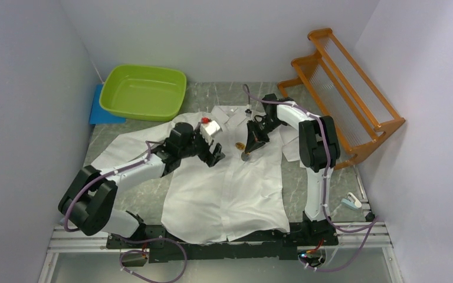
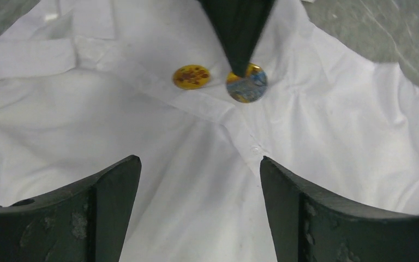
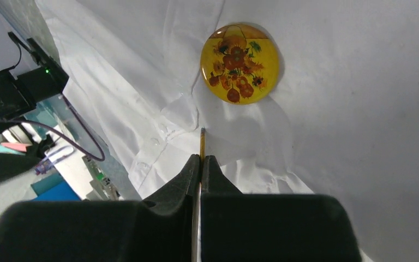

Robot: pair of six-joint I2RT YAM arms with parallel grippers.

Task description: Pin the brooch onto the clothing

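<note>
A white garment (image 1: 203, 200) lies spread on the table. On it rests a round yellow brooch with a flower picture (image 3: 240, 64), near the button placket. A second round brooch (image 2: 246, 90), blue and yellow, is beside it in the left wrist view, with my right gripper's dark finger (image 2: 240, 46) over its upper edge. From the right wrist, this brooch shows only as a thin strip (image 3: 202, 141) edge-on between the tips of my right gripper, which is shut on it. Whether its pin passes through cloth is hidden. Over the garment, my left gripper stands open and empty.
A green basin (image 1: 144, 115) stands at the back left. The wooden rack (image 1: 354, 97) occupies the right side. A small white and blue object (image 1: 351, 201) sits at the front right. The garment's lower front is clear.
</note>
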